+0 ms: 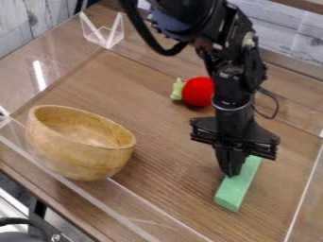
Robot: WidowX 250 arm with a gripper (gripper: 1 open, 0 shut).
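Observation:
The black robot arm reaches down from the top to my gripper (232,151), whose fingertips are low over the upper end of a green rectangular block (235,194) lying on the wooden table. The gripper looks shut, with nothing visible between its fingers; whether it touches the block is hard to tell.
A large wooden bowl (76,142) stands at the left. A red round object (197,91) with a green piece (179,95) lies behind the arm. The table's middle and upper left (89,66) are clear, apart from a small clear plastic stand at the back left.

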